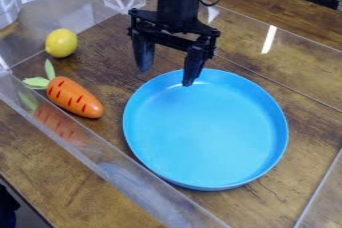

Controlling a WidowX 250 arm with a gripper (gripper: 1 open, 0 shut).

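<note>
My black gripper (168,60) hangs over the top rim of a round blue plate (203,132), its two fingers spread apart with nothing visible between them. A toy carrot (75,96) with green leaves lies left of the plate. A yellow lemon (60,43) sits farther back at the upper left.
A clear plastic wall (80,152) runs diagonally along the lower left, in front of the carrot and plate. The wooden surface (274,62) is clear at the right and between the lemon and gripper.
</note>
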